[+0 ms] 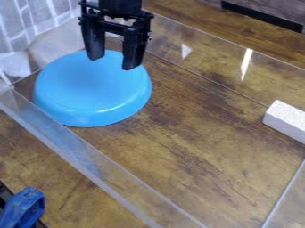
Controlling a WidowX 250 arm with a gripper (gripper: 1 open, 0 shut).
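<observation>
My black gripper (114, 52) hangs at the top centre of the camera view, pointing down over the back part of a round light blue disc (91, 93) that lies on the wooden table (191, 160). Its two fingers stand apart over the blue surface, with nothing visible between them. Whether the fingertips touch the disc I cannot tell.
A white block (286, 119) sits at the right edge. A blue object (21, 205) lies at the bottom left. Transparent walls run round the workspace. The middle and right of the table are otherwise clear.
</observation>
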